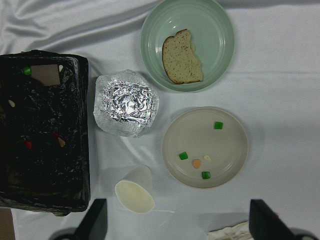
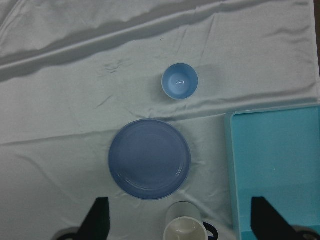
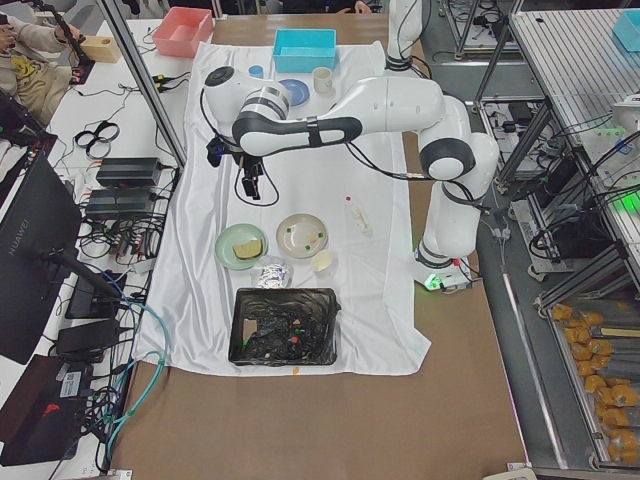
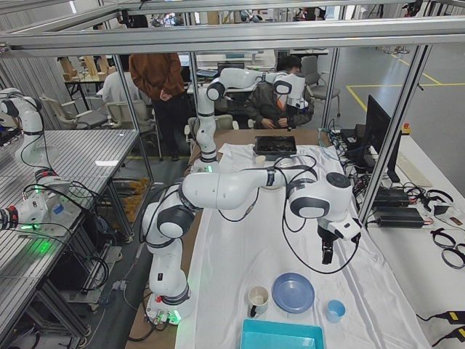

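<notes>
My left gripper hangs open above a black-lined bin [image 1: 45, 150], a foil dish [image 1: 126, 102], a green plate [image 1: 210, 60] with bread [image 1: 180, 55], a beige plate [image 1: 225, 150] with small food pieces, and a white paper cup [image 1: 135, 192]. My right gripper is open over the other end, where a blue plate [image 2: 149, 159], a blue cup [image 2: 180, 80], a white mug [image 2: 184, 230] and a turquoise tray [image 2: 272, 155] stand.
A white cloth [image 4: 240, 247] covers the table, with a free stretch in the middle. A monitor [image 3: 30, 250], cables and devices crowd the side table at the camera left view's left.
</notes>
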